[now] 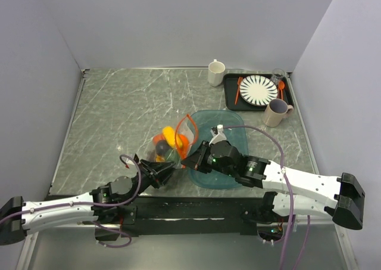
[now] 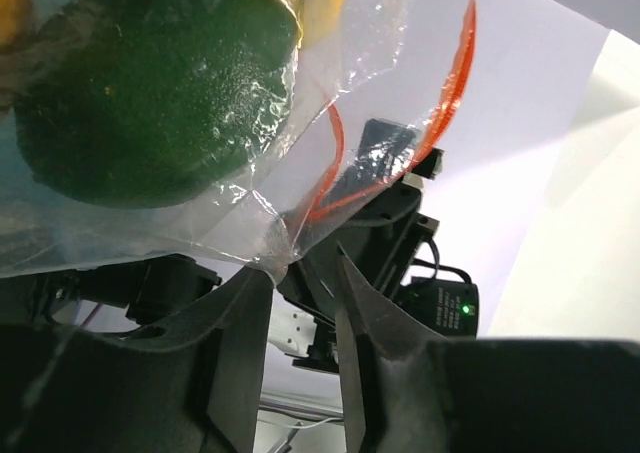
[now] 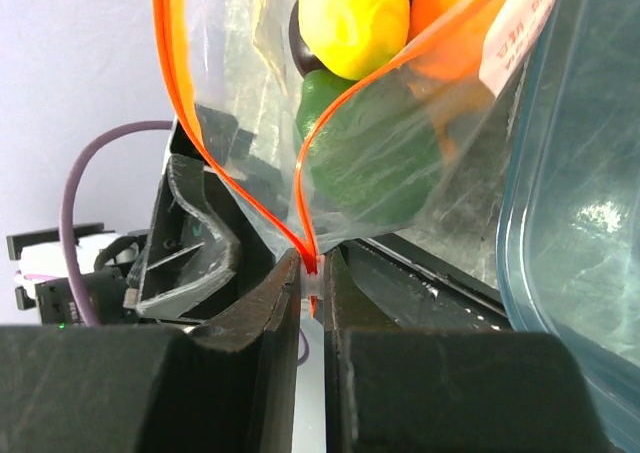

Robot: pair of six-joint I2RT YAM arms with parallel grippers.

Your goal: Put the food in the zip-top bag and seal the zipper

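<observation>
The clear zip bag [image 1: 164,151] holds yellow [image 3: 350,18], orange, dark and green food [image 3: 360,153]; its orange zipper [image 3: 240,193] forms an open loop. My right gripper is shut on the bag's zipper end, where the two orange strips meet. My left gripper [image 1: 166,168] is just left of it at the bag's lower edge; in the left wrist view its fingertips lie close under the bag's plastic near the green food [image 2: 150,93], and the fingers look slightly apart.
A teal tray [image 1: 226,177] lies under my right arm. At the back are a white mug [image 1: 215,73], a black tray [image 1: 250,106] with plate and cutlery, and a beige mug [image 1: 274,115]. The left and back left of the table are clear.
</observation>
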